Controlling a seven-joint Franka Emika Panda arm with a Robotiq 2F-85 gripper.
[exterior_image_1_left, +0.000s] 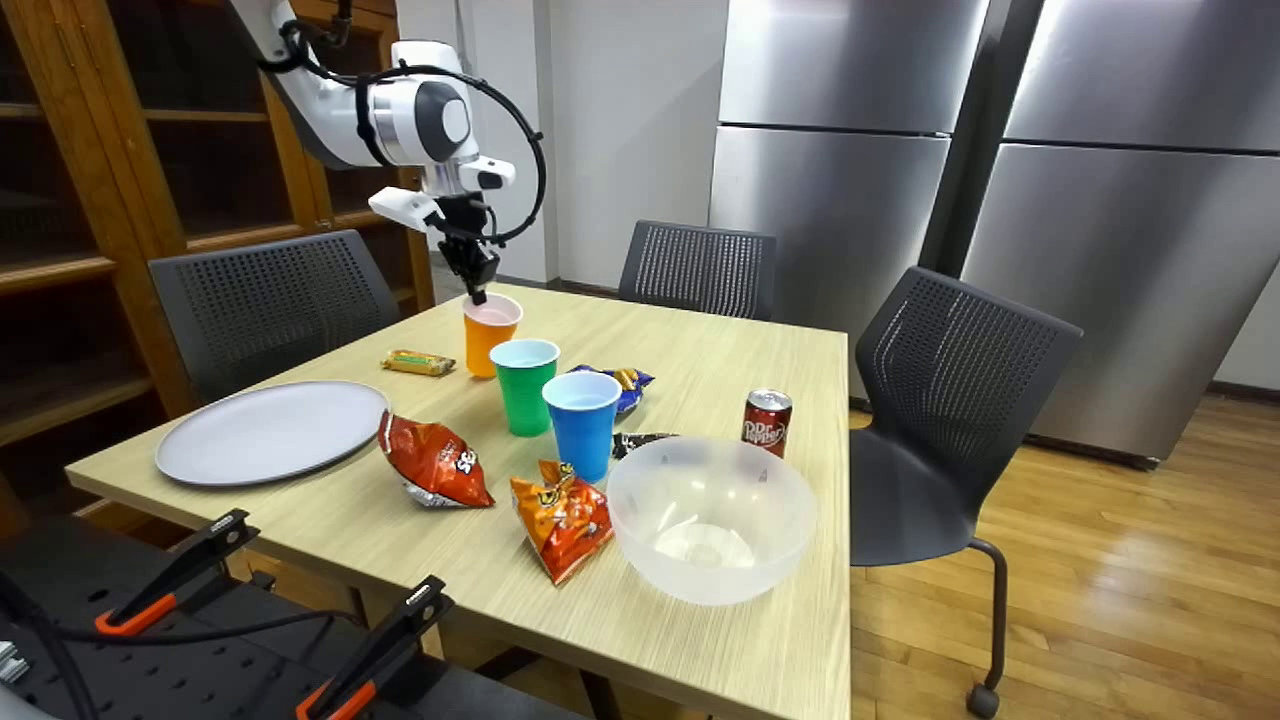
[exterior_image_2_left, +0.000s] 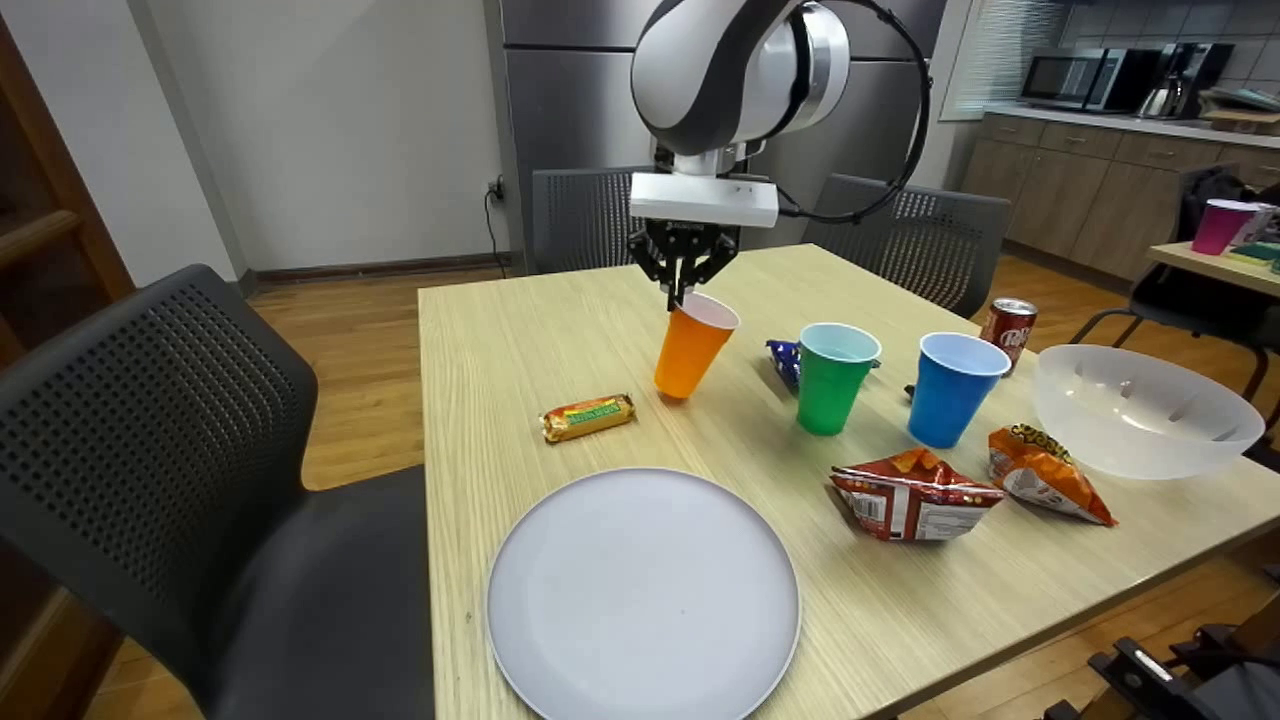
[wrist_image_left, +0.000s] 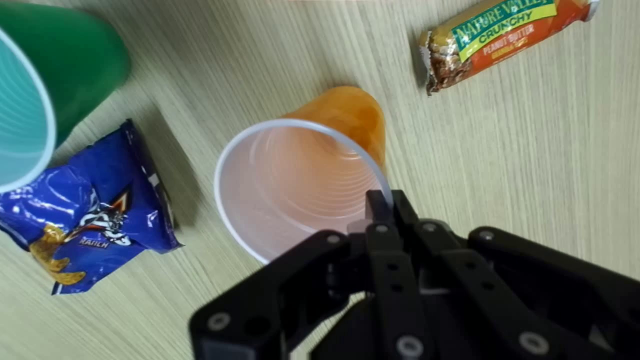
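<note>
An orange cup (exterior_image_2_left: 692, 350) with a pale inside leans a little at the far part of the table, its mouth upward. My gripper is shut on its rim, one finger inside the cup and one outside. Whether the cup's base touches the table I cannot tell for sure. Close by stand a green cup (exterior_image_1_left: 524, 390) and a blue cup (exterior_image_1_left: 583, 422), both upright. A gold-wrapped granola bar (wrist_image_left: 504, 39) lies on the other side of the orange cup, apart from it.
A grey plate (exterior_image_2_left: 644, 588), a red chip bag (exterior_image_1_left: 438, 462), an orange chip bag (exterior_image_1_left: 561, 522), a blue chip bag (wrist_image_left: 90, 210), a clear bowl (exterior_image_1_left: 711, 516) and a soda can (exterior_image_1_left: 767, 420) occupy the table. The far right of the table (exterior_image_1_left: 720, 354) is bare.
</note>
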